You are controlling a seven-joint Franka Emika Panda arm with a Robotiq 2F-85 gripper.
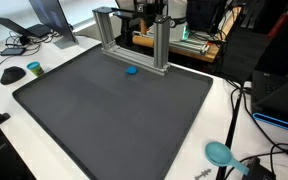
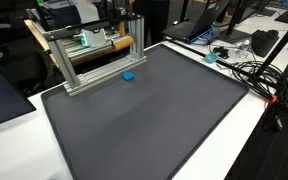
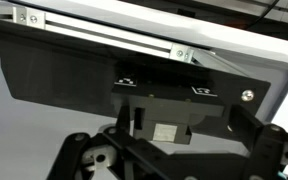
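Observation:
In the wrist view my gripper stands open, its two dark fingers wide apart at left and right. Between and beyond them is a black block point(image 3: 162, 113) with a pale label, in front of a long black panel point(image 3: 64, 85). Whether the fingers touch the block cannot be told. A small blue object point(image 1: 132, 70) lies on the dark grey mat point(image 1: 104, 115), close to the foot of the metal frame point(image 1: 134, 57). The second exterior view shows the same blue object point(image 2: 128, 76) beside the frame point(image 2: 104, 72).
A green cup point(image 1: 35, 69) and a dark rounded object point(image 1: 13, 75) stand left of the mat on the white table. A teal round object point(image 1: 222, 155) sits at the right, near cables. Most of the mat is clear.

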